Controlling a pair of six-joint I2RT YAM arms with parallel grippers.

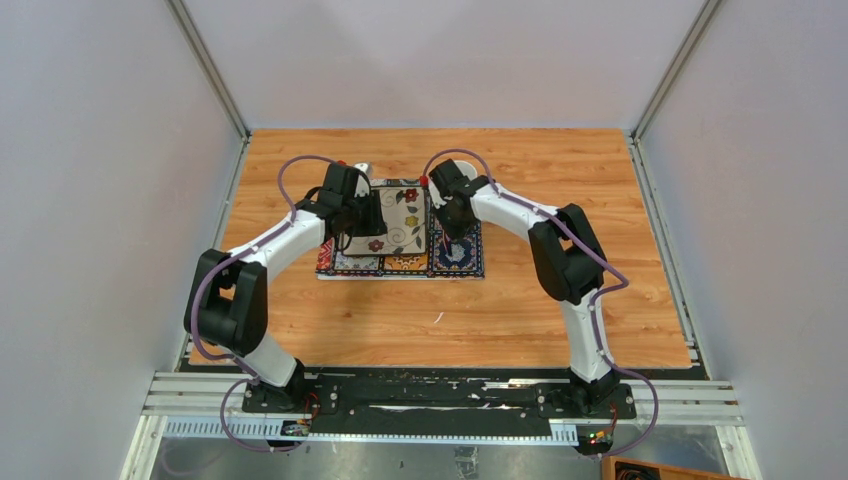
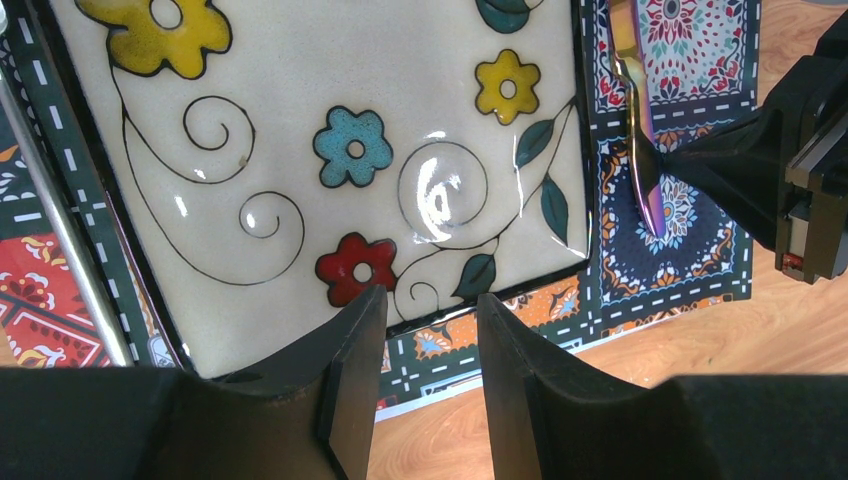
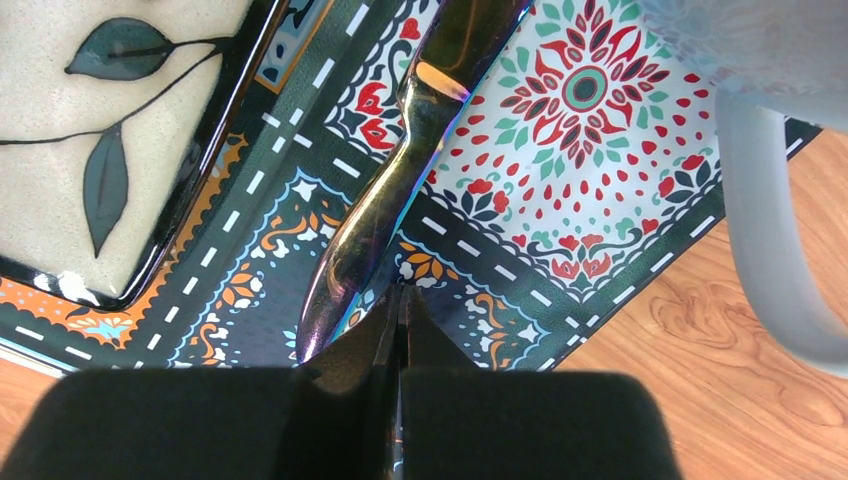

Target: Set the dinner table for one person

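A square cream plate with flowers (image 1: pixel 405 220) lies on the patterned placemat (image 1: pixel 455 262). Above the plate, my left gripper is open, its fingertips apart and only plate and mat visible below the gap. Right of the plate, a shiny metallic knife (image 3: pixel 375 220) lies lengthwise on the mat, slightly slanted to the plate's edge. My right gripper is shut, its tips close beside the knife's lower end; whether they touch it I cannot tell. Nothing shows between its fingers. A silver utensil handle (image 2: pixel 62 215) lies along the plate's left side, its end out of view.
A whitish mug (image 3: pixel 765 220) stands behind the right gripper, its handle over bare wood. Open table (image 1: pixel 420 330) stretches in front of the mat, with a small white scrap (image 1: pixel 438 317) on it. The right side is also clear.
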